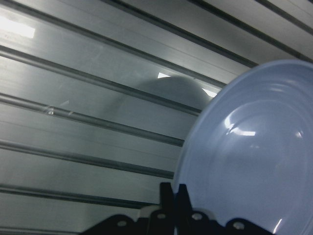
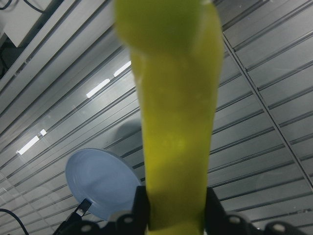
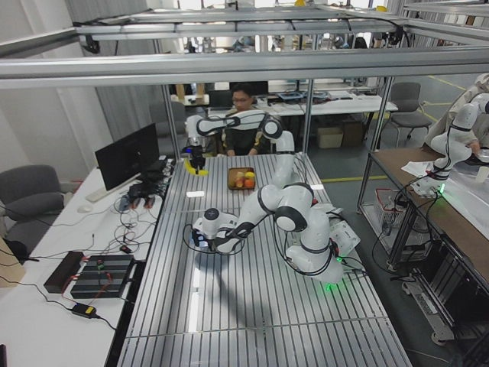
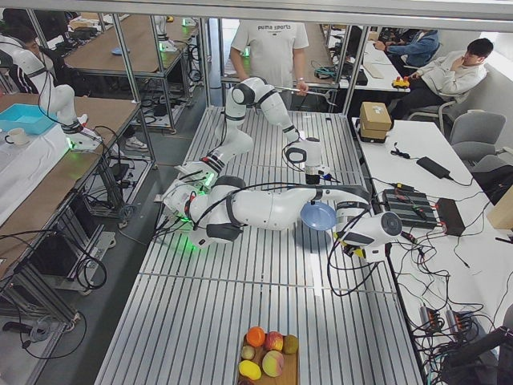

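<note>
A light blue plate [image 1: 249, 156] is at my left gripper, whose dark fingers are shut on its rim in the left wrist view; the plate also shows in the camera right view [image 4: 317, 215] and right wrist view [image 2: 100, 178]. My right gripper is shut on a yellow banana-like object [image 2: 173, 142], blurred close up, held above the slatted table [image 2: 259, 176]. In the camera left view it hangs at the far left of the table, left of a wooden fruit tray [image 3: 232, 185].
Fruit in the tray includes an orange [image 4: 256, 336] and several others. A side desk with monitor [image 3: 122, 157], cables and power units runs along the left. Aluminium frame bars surround the table. A seated person [image 3: 241, 107] is behind the far end. Much of the tabletop is bare.
</note>
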